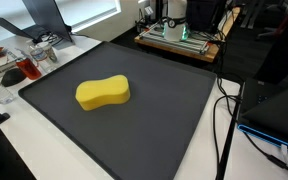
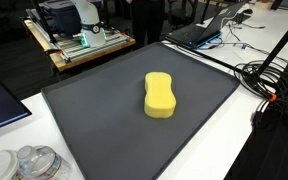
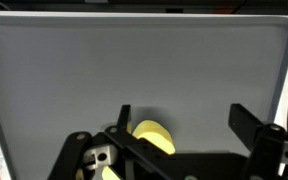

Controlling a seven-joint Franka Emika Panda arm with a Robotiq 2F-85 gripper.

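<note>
A yellow sponge [image 1: 103, 92], pinched in at its middle, lies flat on the dark grey mat [image 1: 149, 125]. From the other side, the same sponge [image 2: 159, 96] sits right of the mat's centre with nothing on top of it. In the wrist view my gripper is open, its two dark fingers wide apart. The sponge [image 3: 155, 135] shows at the bottom of that view, near the left finger and partly hidden by the gripper body. Neither exterior view shows the gripper.
Bottles and a red container [image 1: 28, 68] stand past the mat's left edge. White-lidded containers [image 2: 2, 165] are at the front left of the other exterior view. Black cables [image 1: 224, 100] run along the right side. Most of the mat is bare.
</note>
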